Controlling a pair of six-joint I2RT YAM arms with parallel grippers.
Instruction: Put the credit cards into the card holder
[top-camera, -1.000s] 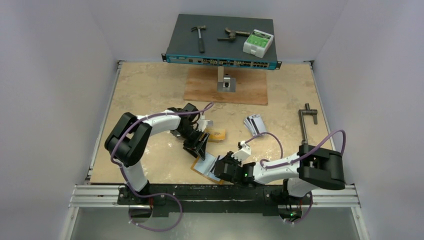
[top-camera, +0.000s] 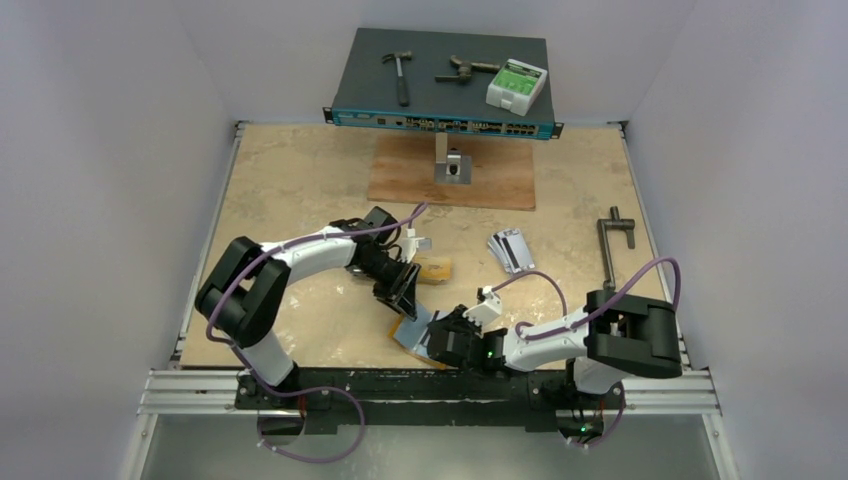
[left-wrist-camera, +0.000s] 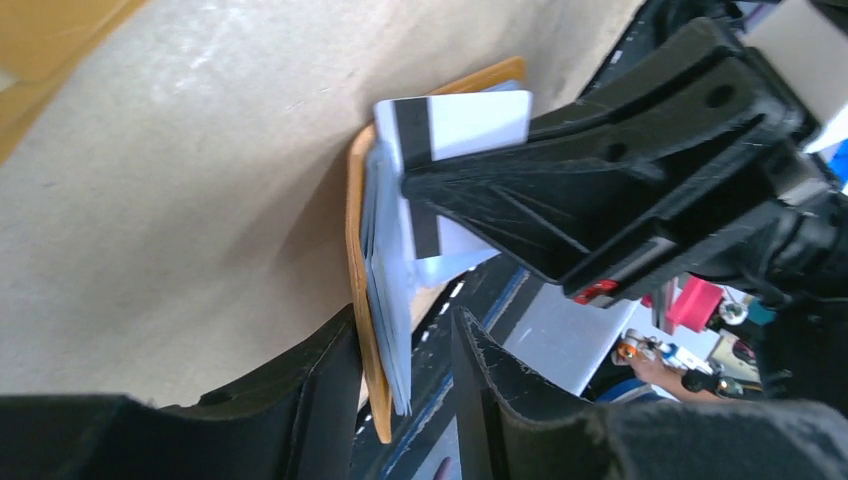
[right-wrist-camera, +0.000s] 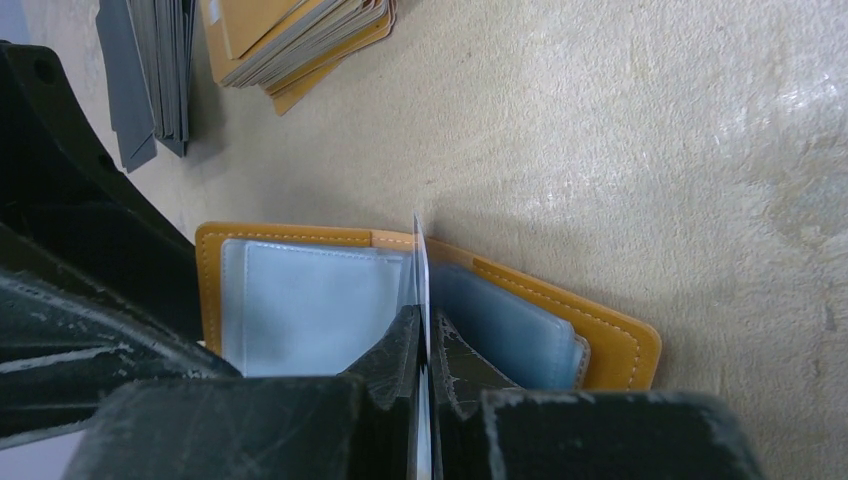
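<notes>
The tan card holder (top-camera: 410, 343) with light blue pockets lies near the table's front edge. In the left wrist view its tan and blue edge (left-wrist-camera: 366, 300) runs between the fingers of my left gripper, which stands part open with a gap on one side. A white card with a black stripe (left-wrist-camera: 485, 125) stands at the holder's middle. My right gripper is shut on that card, seen edge-on as a thin pale strip in the right wrist view. How deep the card sits in a pocket is hidden.
Yellow cards (top-camera: 435, 269) lie behind the holder, partly beneath the left arm. Dark grey cards (right-wrist-camera: 155, 75) stand beside them. A fanned pile of silver cards (top-camera: 511, 251) lies to the right, and a metal tool (top-camera: 606, 245) rests at the far right.
My left gripper has shifted slightly right and toward the front, over the holder's left part. The holder's left edge has moved a little right. My right arm has barely moved.
</notes>
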